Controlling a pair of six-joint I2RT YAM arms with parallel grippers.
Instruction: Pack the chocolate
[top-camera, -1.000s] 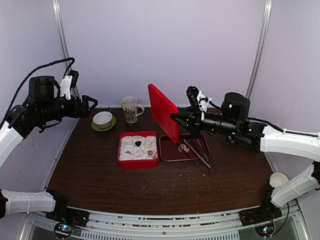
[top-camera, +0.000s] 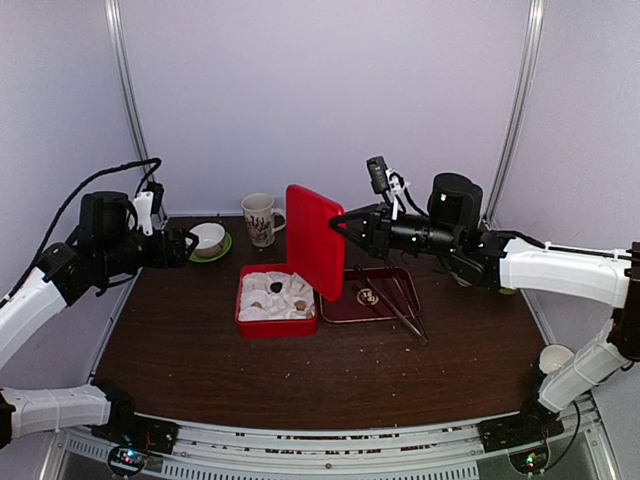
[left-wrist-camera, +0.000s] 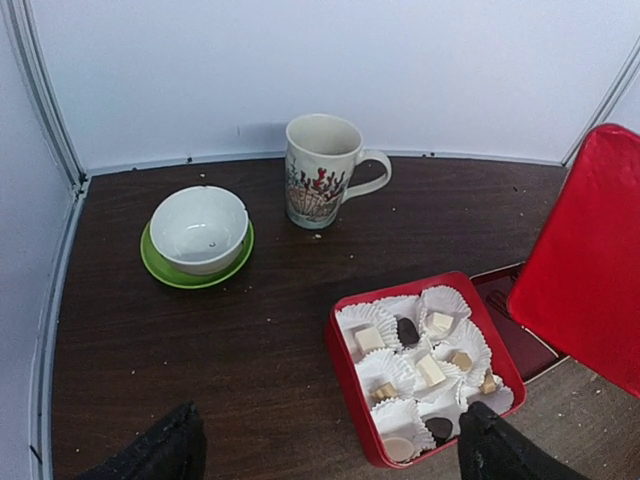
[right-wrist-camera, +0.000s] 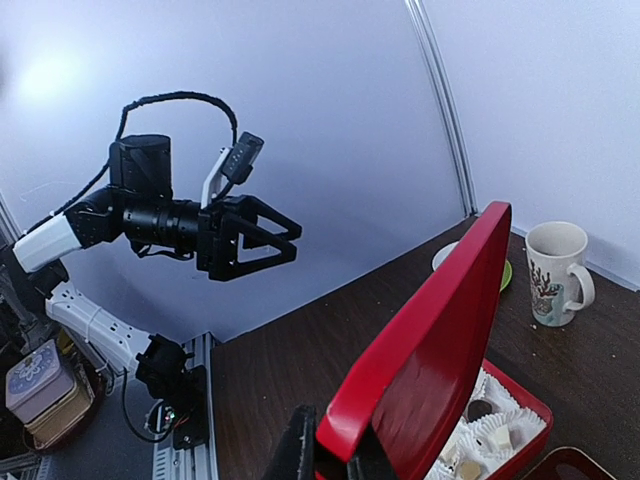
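Note:
A red box (top-camera: 244, 328) lined with white paper cups holds several chocolates (left-wrist-camera: 430, 372), white, dark and tan. My right gripper (top-camera: 340, 226) is shut on the red lid (top-camera: 310, 245), holding it almost upright above the box's right side; in the right wrist view the lid (right-wrist-camera: 420, 370) hides part of the box. My left gripper (top-camera: 185, 247) is open with nothing between its fingers, raised left of the box, near the bowl.
A white bowl (top-camera: 208, 236) on a green saucer (top-camera: 213, 255) and a mug (top-camera: 259, 222) stand behind the box. A dark red tray (top-camera: 350, 312) with metal tongs (top-camera: 398, 315) lies to the right. The front of the table is clear.
My left gripper has moved down and slightly right. My right gripper has shifted slightly left and toward the back with the lid, which now stands nearer the box.

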